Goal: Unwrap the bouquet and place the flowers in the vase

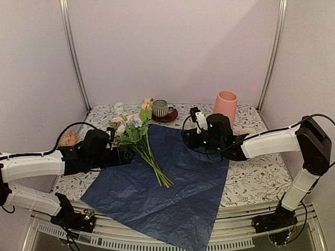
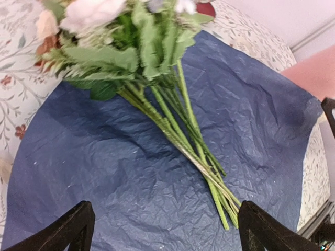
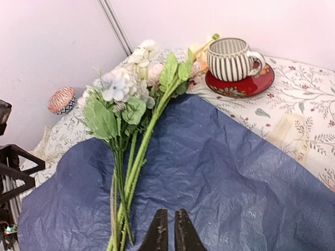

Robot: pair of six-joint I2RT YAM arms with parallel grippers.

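Observation:
A bunch of artificial flowers (image 1: 133,125) with long green stems (image 2: 188,146) lies loose on a blue sheet (image 1: 157,209), pale heads toward the back. My left gripper (image 1: 118,154) hovers just left of the bunch, open, and in the left wrist view the stems lie below it with nothing between its fingers. My right gripper (image 1: 191,138) is shut above the sheet to the right of the flowers, nothing showing between its fingertips. The pink vase (image 1: 226,107) stands upright at the back right, behind the right arm.
A striped cup (image 3: 230,63) on a red saucer (image 3: 241,89) sits at the back middle. A cream mug behind the right arm is mostly hidden. A woven bowl (image 1: 68,138) is at the left. The front of the sheet is clear.

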